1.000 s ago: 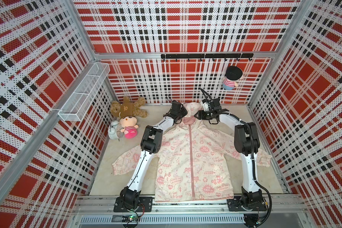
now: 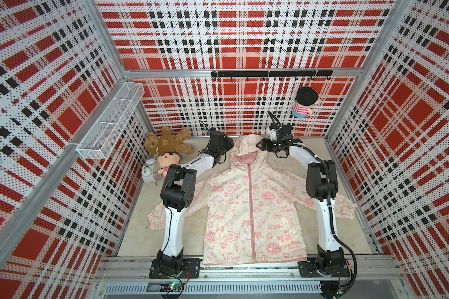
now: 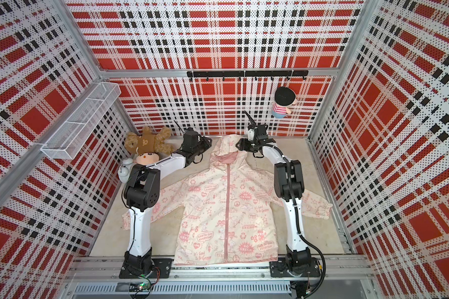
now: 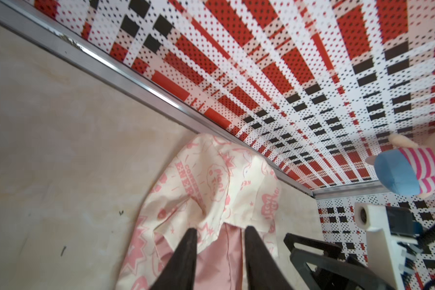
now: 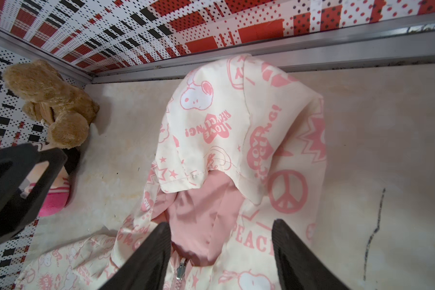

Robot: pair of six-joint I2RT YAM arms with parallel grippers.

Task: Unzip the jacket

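Observation:
A cream jacket point(image 2: 229, 214) with pink print lies flat, front up, its long pink zipper point(image 2: 251, 209) running from collar to hem. Its hood point(image 5: 222, 120) is folded at the top, showing pink lining. The zipper pull point(image 5: 180, 268) shows at the collar in the right wrist view. My left gripper hovers just left of the hood, fingers apart with nothing between them. My right gripper is at the hood's right side, open above the collar, with nothing between its fingers.
A brown bear plush point(image 2: 167, 142), a doll and a grey toy point(image 2: 148, 172) sit back left beside the left arm. Another doll point(image 2: 302, 103) hangs on the back wall. A white wire basket point(image 2: 109, 119) is on the left wall. Bare table lies either side of the hood.
Over the last second my left gripper has moved leftward and back, away from over the collar. My right gripper has shifted only slightly.

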